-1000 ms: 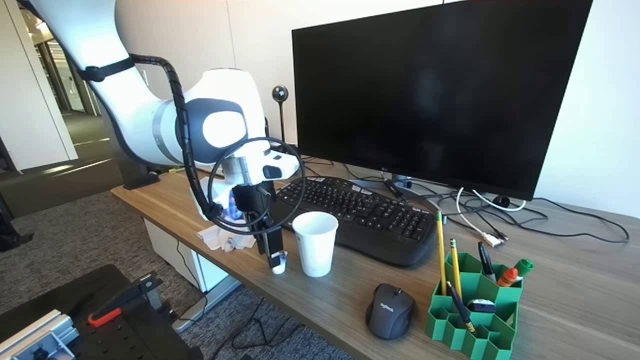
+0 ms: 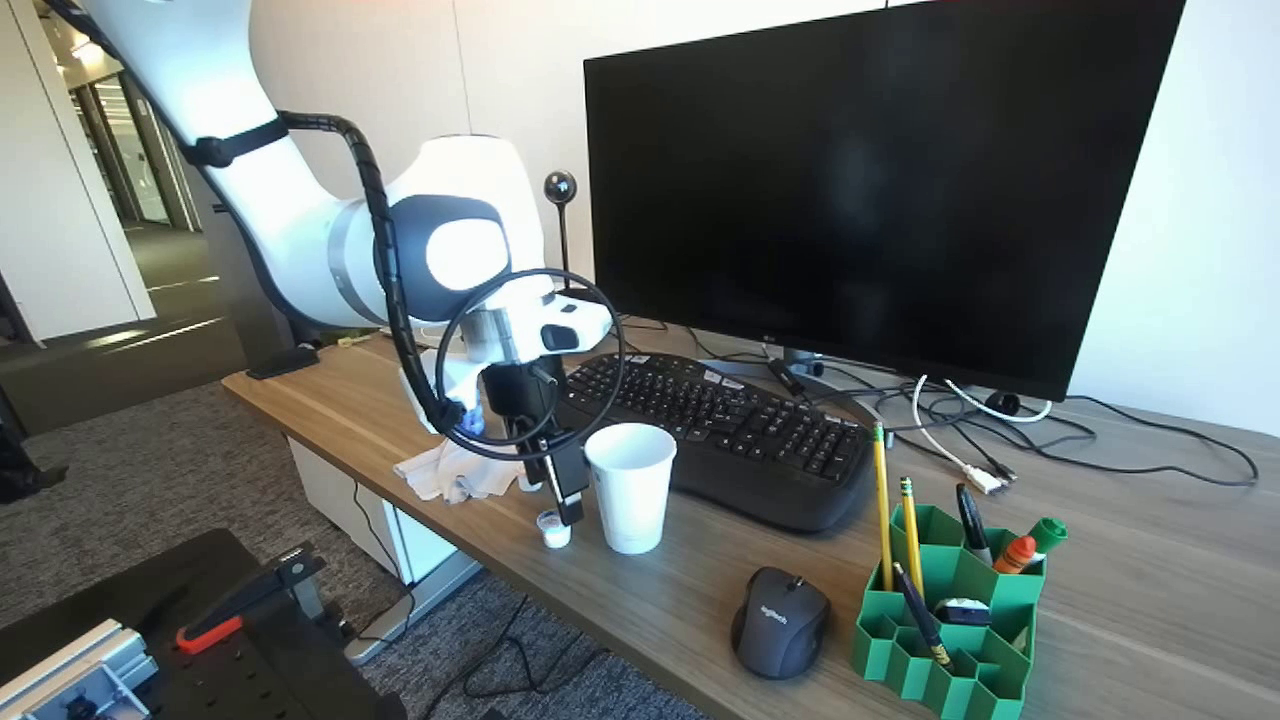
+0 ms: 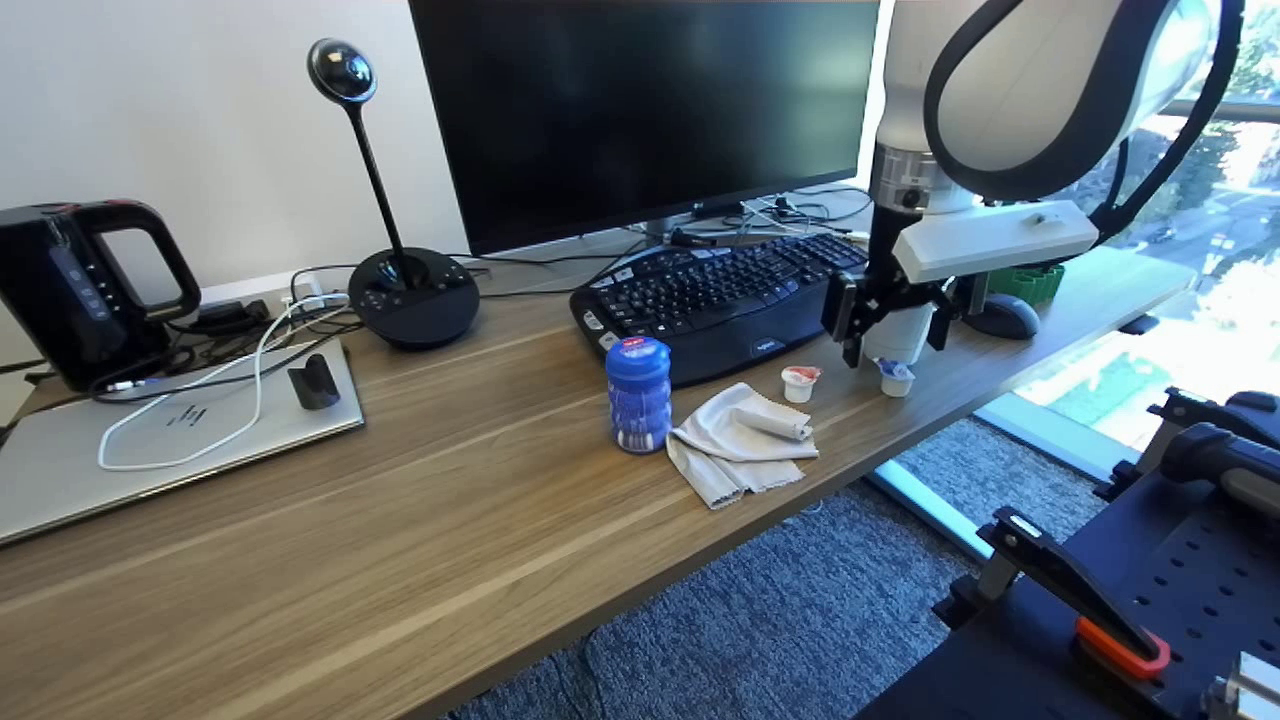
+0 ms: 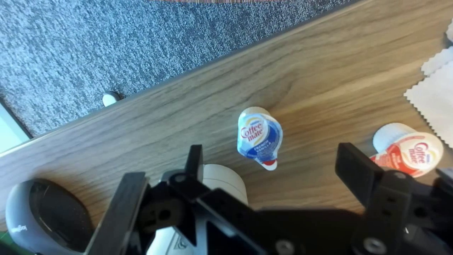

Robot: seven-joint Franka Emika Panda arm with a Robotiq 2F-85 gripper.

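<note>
Below my open gripper, a blue-labelled coffee creamer cup (image 4: 259,138) stands on the desk, apart from the fingers. It shows also near the desk's front edge in the second exterior view, as a small blue-lidded cup (image 3: 894,377). A red-labelled creamer (image 4: 407,153) lies to the right in the wrist view, partly behind a finger (image 4: 359,174). The white paper cup (image 2: 631,488) is upright beside the gripper (image 2: 561,504); in the wrist view the fingers partly hide it. Nothing sits between the fingers.
A grey cloth (image 3: 746,444) and a blue bottle (image 3: 638,395) are left of the creamers. Behind lies the black keyboard (image 2: 732,438). The mouse (image 2: 780,622) and green pen holder (image 2: 954,612) stand to the right. The front edge is close.
My gripper has shifted slightly right and up, toward the paper cup. The blue-labelled creamer, partly covered by a finger before, shows more clearly now in the first exterior view.
</note>
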